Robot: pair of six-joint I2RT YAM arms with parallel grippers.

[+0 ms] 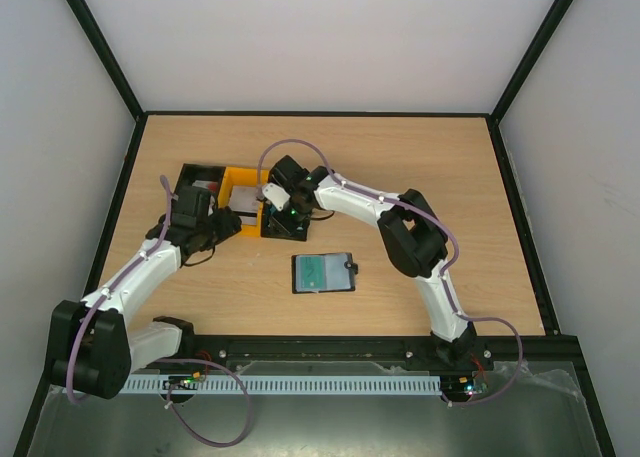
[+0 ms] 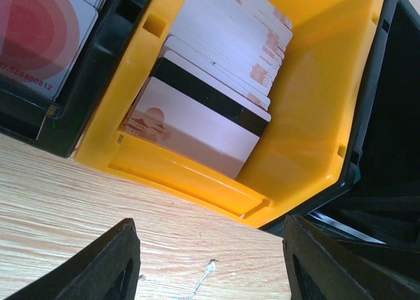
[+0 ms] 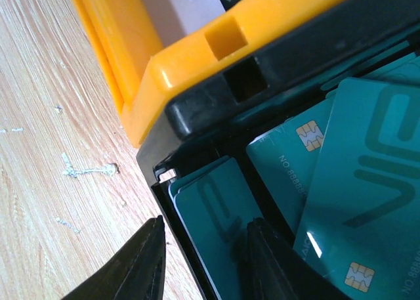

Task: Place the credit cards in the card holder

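In the top view the card holder (image 1: 340,274) lies flat on the table, a green card (image 1: 310,272) in its left part. My right gripper is partly open over the front end of the right black bin (image 3: 180,126). In the right wrist view one finger (image 3: 152,254) is outside the bin wall and the other overlaps a green card (image 3: 216,198) inside; no firm hold shows. More green cards (image 3: 367,188) lie loose in this bin. My left gripper stands open and empty before the yellow bin (image 2: 321,116) of white cards (image 2: 190,119).
A left black bin (image 2: 108,57) with red-patterned cards (image 2: 42,34) adjoins the yellow one. All three bins stand side by side, both arms reaching close to them. Bare table (image 1: 440,157) stretches out on the right.
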